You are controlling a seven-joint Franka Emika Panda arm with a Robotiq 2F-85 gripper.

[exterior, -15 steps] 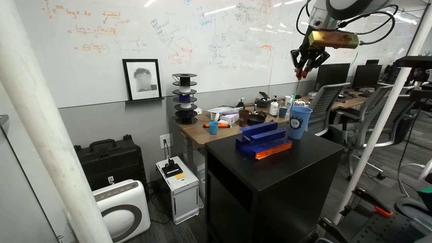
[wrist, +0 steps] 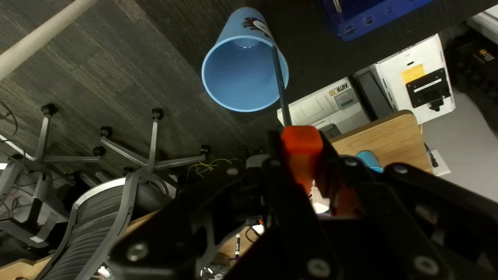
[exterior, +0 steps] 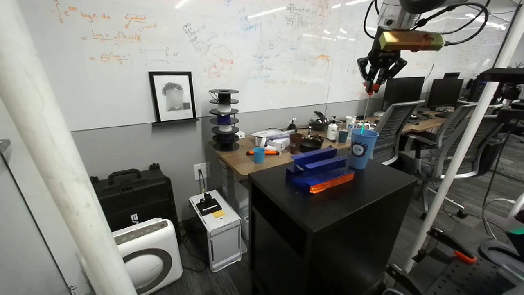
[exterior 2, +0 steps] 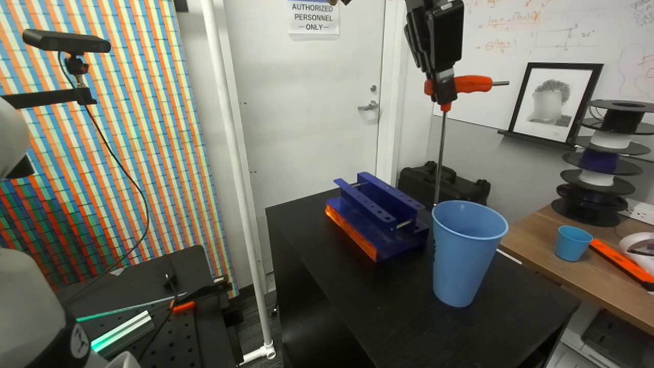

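My gripper (exterior: 371, 87) is shut on the orange handle (exterior 2: 472, 84) of a T-handled tool. From the handle a long thin metal shaft (exterior 2: 440, 156) points down, its end overlapping the rim of a blue cup (exterior 2: 467, 260). The cup stands upright on the black cabinet top (exterior 2: 349, 300), below the gripper. In the wrist view, the shaft (wrist: 281, 88) crosses the cup's mouth and ends over the rim on its printed side. Whether the tip is inside the rim or just behind it, I cannot tell. A blue holder (exterior: 321, 169) with an orange edge sits beside the cup.
A wooden desk (exterior: 240, 159) behind the cabinet carries a small blue cup (exterior: 258, 155), stacked spools (exterior: 224, 120) and bottles. Office chairs (exterior: 400, 128) stand to the right. A white pole (exterior: 454, 147) rises near the cabinet. The cabinet's front area is clear.
In exterior view 1, the gripper and tool have shifted right and slightly up. The shaft's end now overlaps the cup's mouth instead of its left rim. Cup and holder have not moved.
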